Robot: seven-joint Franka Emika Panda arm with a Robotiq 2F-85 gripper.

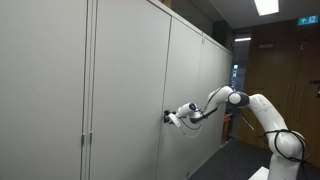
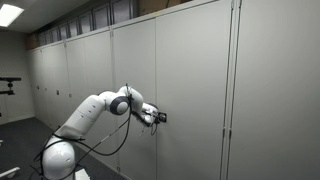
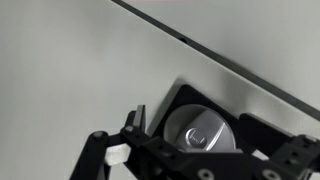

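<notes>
A round grey handle (image 3: 200, 128) sits in a dark recess on a pale cabinet door (image 3: 70, 70), low in the wrist view. My gripper is open, one finger (image 3: 137, 122) to the left of the handle and the other (image 3: 260, 135) to its right. Whether either finger touches the handle I cannot tell. In exterior view 1 the gripper (image 1: 168, 117) is close against the door front, near a seam. From the other side, exterior view 2 has the gripper (image 2: 160, 117) at that same door, with the handle largely hidden behind it.
Tall grey cabinet doors (image 2: 195, 60) form a flat wall beside the arm (image 2: 98, 106). A narrow dark gap (image 3: 190, 42) between door panels crosses the wrist view. A loose cable (image 1: 250, 118) hangs along the arm. Dark floor (image 1: 232, 160) lies beneath.
</notes>
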